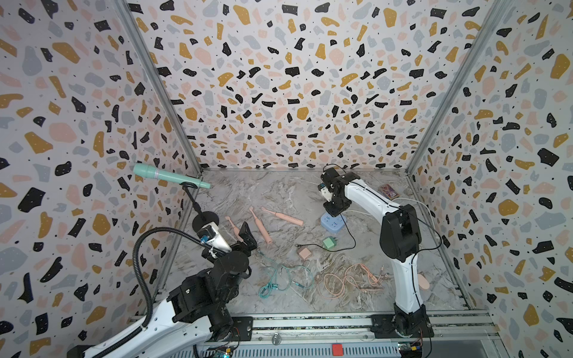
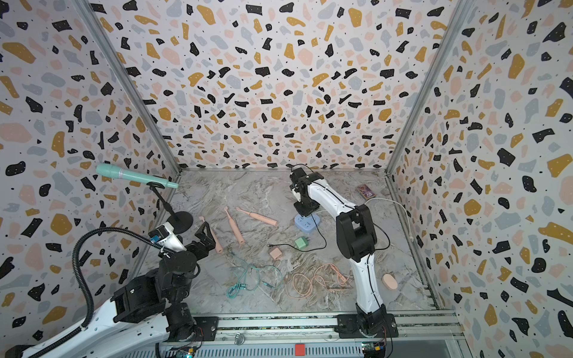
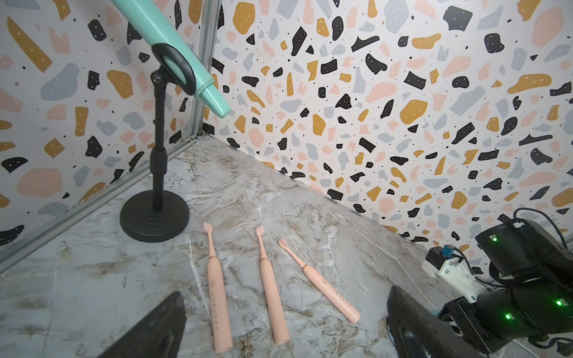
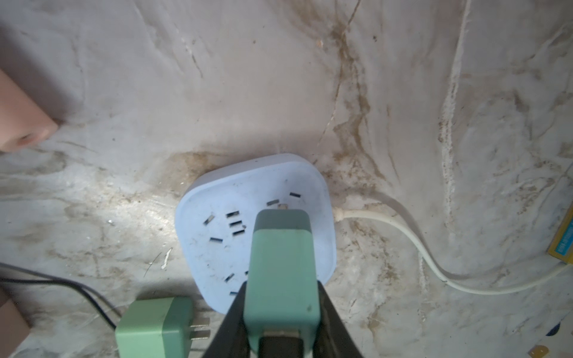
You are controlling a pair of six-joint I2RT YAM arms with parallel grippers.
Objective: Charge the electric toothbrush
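My right gripper is shut on a mint-green charger block [image 4: 280, 268]. The block covers part of the blue power strip [image 4: 206, 250], which lies on the marble table. Its far end is over the strip's upper right portion; whether its prongs touch the sockets cannot be seen. A second green charger block [image 4: 146, 328] lies on the table beside the strip, prongs showing. In the left wrist view, three pink toothbrushes lie apart: one on the left [image 3: 218, 304], one central [image 3: 273, 301], one slanted [image 3: 328, 292]. My left gripper stands open above the table, holding nothing.
A black stand [image 3: 156, 211] carries a mint tube at the left wall. Teal cable [image 1: 271, 286] and pink cable [image 1: 337, 286] lie coiled at the front. A pink cube [image 1: 305, 253] sits near a black cable. The strip's white cord [image 4: 438, 271] runs right.
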